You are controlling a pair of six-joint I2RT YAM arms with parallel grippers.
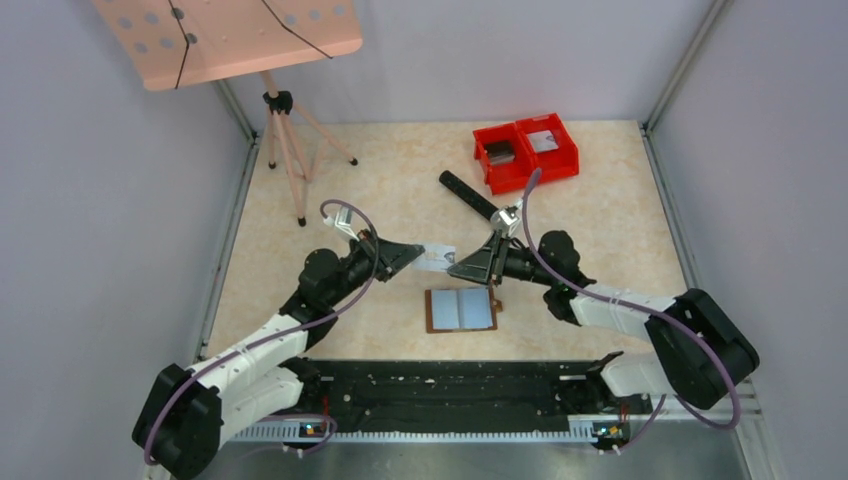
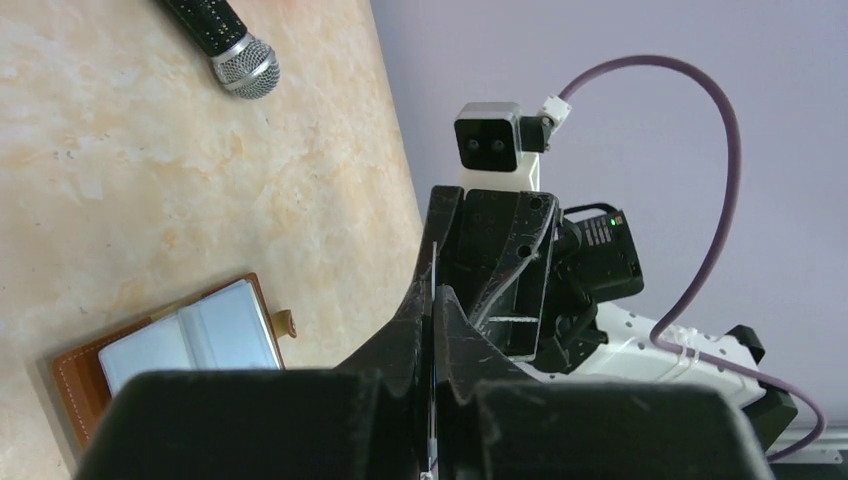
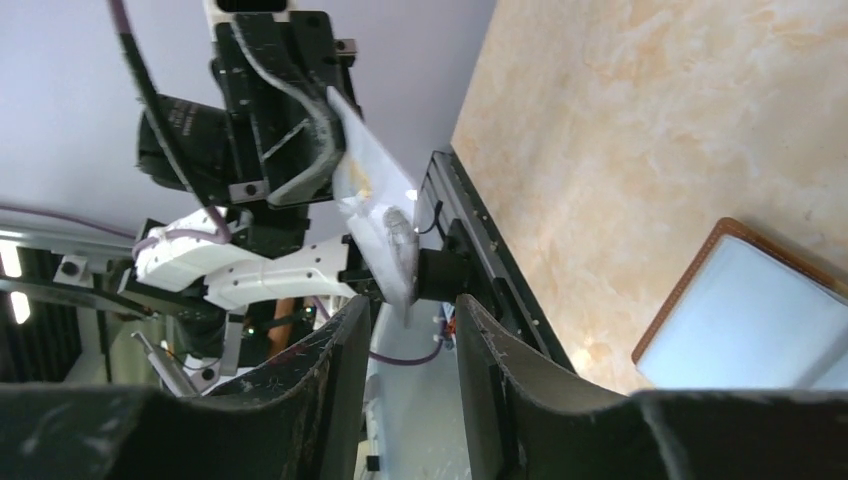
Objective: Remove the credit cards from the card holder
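Observation:
A whitish card (image 1: 436, 258) with faint printing hangs above the table, my left gripper (image 1: 418, 254) shut on one end of it. Edge-on, it is a thin line between the left fingers in the left wrist view. Part open, my right gripper (image 1: 453, 272) is by the card's free end. In the right wrist view that end of the card (image 3: 385, 225) lines up with the gap between the right fingertips; whether they touch it, I cannot tell. The brown card holder (image 1: 461, 329) lies open below, pale blue inside.
A black microphone (image 1: 466, 194) lies behind the right gripper. At the back right, a red two-part bin (image 1: 556, 166) holds flat items. A pink stand (image 1: 290, 160) occupies the back left. Bare table surrounds the holder.

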